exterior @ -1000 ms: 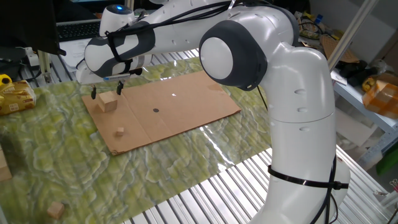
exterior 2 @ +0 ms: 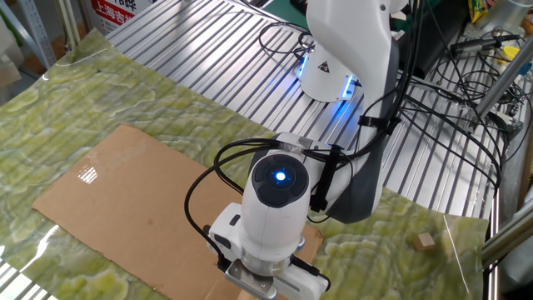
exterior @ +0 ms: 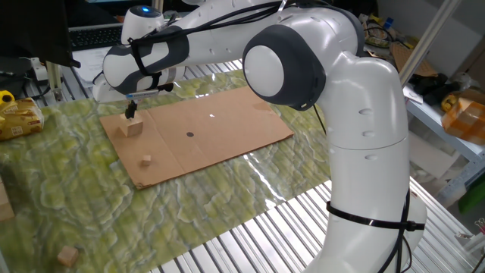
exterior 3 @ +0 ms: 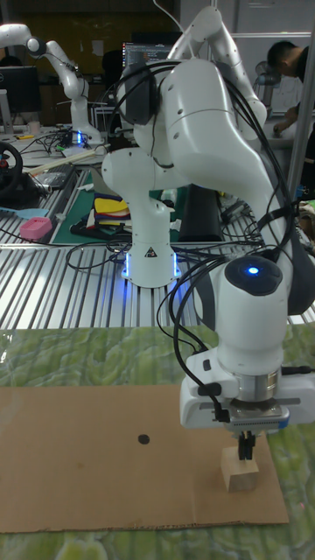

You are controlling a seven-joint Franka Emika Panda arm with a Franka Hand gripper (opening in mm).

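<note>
A pale wooden block (exterior: 131, 127) rests on the brown cardboard sheet (exterior: 227, 125), close to its far left corner. Directly over that block, my gripper (exterior: 131, 111) points down, its dark fingers drawn together at the block's top. In exterior view 3 the gripper (exterior 3: 246, 446) has its fingertips at the top of the wooden block (exterior 3: 240, 474); whether anything thin is between them is unclear. A smaller wooden cube (exterior: 146, 160) sits apart on the cardboard. The fingertips are hidden in exterior view 2.
A loose wooden cube (exterior: 68, 255) lies on the green marbled mat (exterior: 98, 220), off the cardboard. A black round spot (exterior: 189, 134) marks the cardboard, which is bare around it. At the left edge lie a yellow packet (exterior: 20, 119) and a wooden piece (exterior: 4, 203).
The fingers, wide apart one second ago, have come together above the larger block. That block and the small cubes stay in place.
</note>
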